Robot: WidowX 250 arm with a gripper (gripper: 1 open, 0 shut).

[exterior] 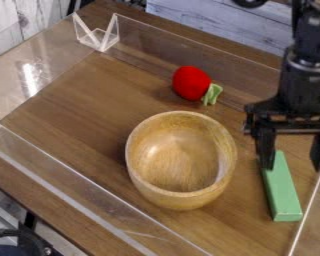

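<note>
My black gripper (pixel 292 156) is at the right, open, its fingers hanging over the upper end of a green block (pixel 283 193); whether they touch it I cannot tell. A wooden bowl (pixel 178 160) stands at the centre, left of the block. Behind the bowl lies a red round object (pixel 191 82) with a short green part (pixel 212 94) at its right side.
The wooden table (pixel 83 115) has clear room left of the bowl. Clear walls or edging run along its sides, with a clear bracket (pixel 97 32) at the back left.
</note>
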